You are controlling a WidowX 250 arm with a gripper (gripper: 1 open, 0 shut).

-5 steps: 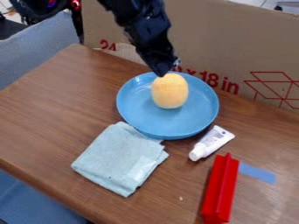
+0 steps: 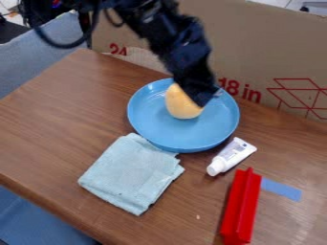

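Note:
My dark gripper (image 2: pixel 202 91) hangs low over the blue plate (image 2: pixel 166 132), its lower end at the upper right of a round pale orange object (image 2: pixel 182 106) and partly hiding it; whether they touch is unclear. The fingers are blurred, so their state is hard to see. The round object rests on the plate.
A folded light blue cloth (image 2: pixel 130 172) lies left of center front. A white tube (image 2: pixel 230 156), a red tray (image 2: pixel 240 209) and blue tape (image 2: pixel 281 189) are on the right. A cardboard box (image 2: pixel 269 48) stands behind. The table's left side is clear.
The arm has come down and to the right from above the plate's back, now covering part of the round object. The other things are unmoved.

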